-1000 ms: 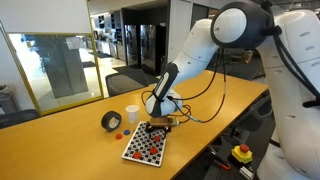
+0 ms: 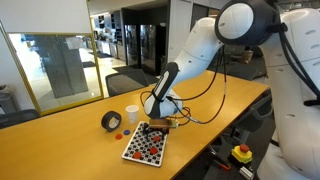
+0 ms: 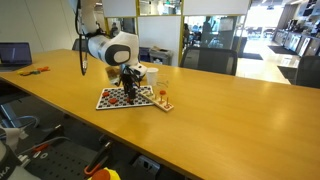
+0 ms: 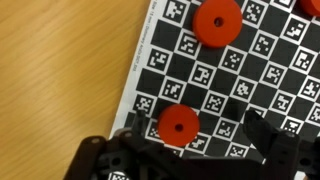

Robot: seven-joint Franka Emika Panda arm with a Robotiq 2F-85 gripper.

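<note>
My gripper is open above the checkered board [image 4: 155, 80] of black squares and printed code squares. A small red disc [image 4: 178, 124] lies on the board between the two fingers, closer to the left one in the wrist view. A larger red disc [image 4: 217, 22] sits farther up the board, and part of another red disc [image 4: 309, 5] shows at the top right corner. From outside, the gripper [image 3: 133, 86] hangs low over the far part of the board [image 3: 105, 104]. Contact between the fingers and the board cannot be made out.
Near the board stand a white cup [image 2: 132, 113] and a black ring-shaped object [image 2: 110, 121]. A few small discs [image 2: 126, 132] lie off the board's edge. A wooden strip [image 3: 158, 102] with red pieces rests beside it. Much of the wooden table [image 3: 240, 110] is bare.
</note>
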